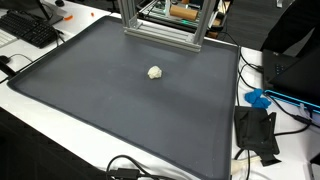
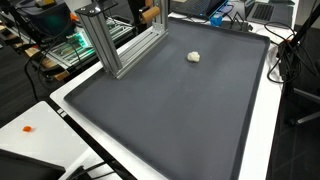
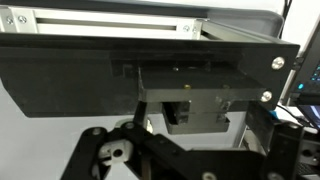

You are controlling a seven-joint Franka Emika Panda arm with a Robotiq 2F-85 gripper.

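Note:
A small, crumpled-looking off-white lump [image 1: 154, 72] lies on the dark grey mat [image 1: 110, 100], towards its far side in exterior view 1. The same lump [image 2: 193, 57] rests alone on the mat in exterior view 2, with bare surface around it. My gripper appears only in the wrist view, its dark parts spread apart along the lower edge; it stands open, and I see nothing held. A long dark panel [image 3: 70, 85] crosses that view, covering much of what lies beyond. Neither exterior view shows the gripper.
An aluminium frame [image 1: 170, 35] stands at the mat's far edge. A keyboard [image 1: 32, 28] sits at the far left. Blue cloth [image 1: 257, 98], a black pouch-like item [image 1: 255, 132] and cables lie to the right. Most of the mat is clear.

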